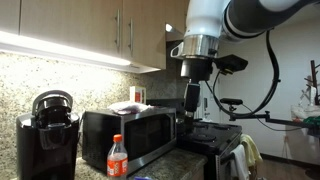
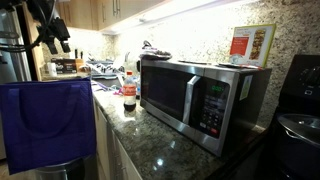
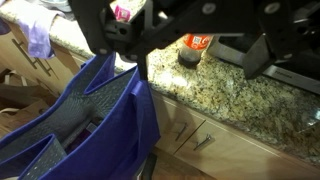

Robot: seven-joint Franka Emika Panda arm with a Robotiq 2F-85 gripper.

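Observation:
My gripper stands open in the wrist view, its dark fingers spread apart with the counter and bottle seen beyond the gap. Exterior view 1 shows the gripper (image 1: pixel 191 98) pointing down in front of the stove side of the kitchen. A dark blue bag (image 2: pixel 50 125) is below the gripper (image 2: pixel 58 48) in exterior view 2. From above, the bag (image 3: pixel 112 140) has its mouth open, with a grey inside. A bottle with a red label (image 2: pixel 129 95) stands upright on the counter beside the microwave, apart from my fingers.
The microwave (image 1: pixel 135 136) sits on the granite counter (image 2: pixel 155 140). A black coffee machine (image 1: pixel 48 138) stands left of it, and the stove (image 1: pixel 208 138) is to its right. Cabinets (image 1: pixel 90 25) hang above. Counter is bare in front of the microwave.

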